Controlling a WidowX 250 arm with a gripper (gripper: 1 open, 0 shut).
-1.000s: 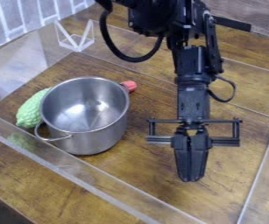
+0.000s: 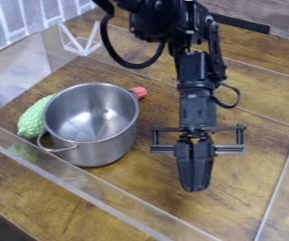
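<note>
My gripper (image 2: 195, 181) hangs point-down over the wooden floor at the right of the view, shut, with nothing visible between its fingers. To its left stands an empty steel pot (image 2: 90, 113) with side handles. A green cabbage-like item (image 2: 34, 117) lies left of the pot, partly behind it. A small red object (image 2: 137, 92) sits behind the pot's right side, partly hidden.
Clear low panels run along the left and front of the wooden work surface (image 2: 58, 193). Bare wood lies in front of the pot and to the right of my arm. A white wire-like shape stands at the back left.
My arm and gripper have moved slightly left and up in the view. The pot and the other objects are unchanged.
</note>
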